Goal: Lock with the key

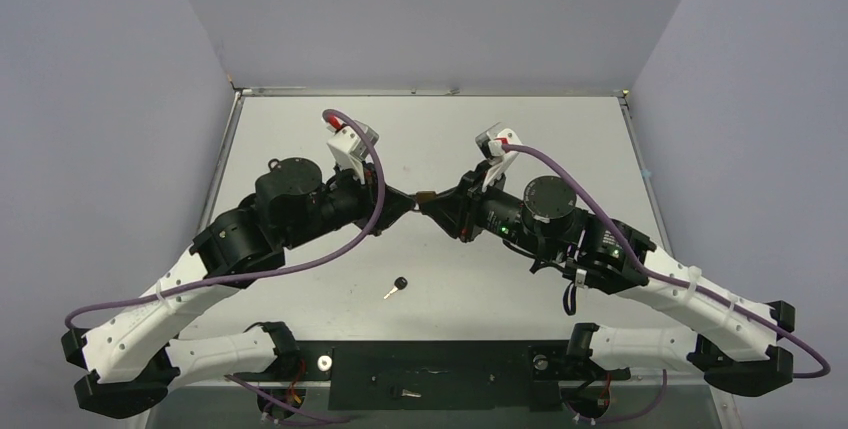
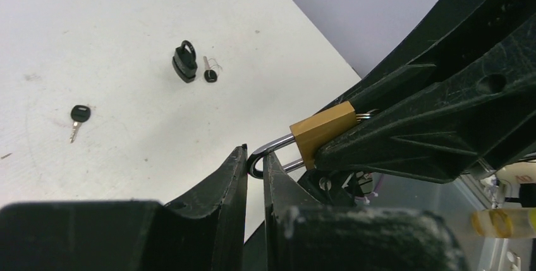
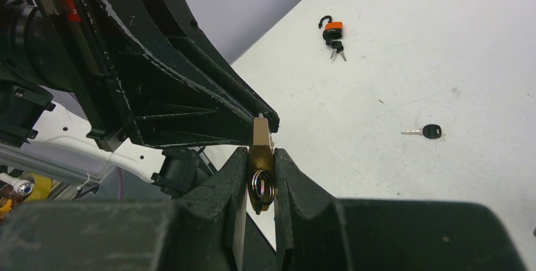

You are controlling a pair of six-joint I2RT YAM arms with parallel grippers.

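Observation:
A brass padlock [image 1: 426, 196] is held in the air between both grippers, near the middle of the top view. My right gripper is shut on its brass body; small metal rings [image 3: 262, 189] show at the end nearest the right wrist. The steel shackle [image 2: 276, 144] reaches toward my left gripper, whose narrowly parted fingertips stand around its bend. Whether they pinch the shackle cannot be told. How far the shackle sits in the body is unclear, since the right fingers partly cover the lock.
A single black-headed key [image 1: 400, 283] lies on the white table below the grippers. A black padlock [image 2: 184, 62] with a key [image 2: 210, 75] beside it and an orange-and-black padlock [image 3: 333, 30] with keys [image 3: 337, 50] lie elsewhere on the table.

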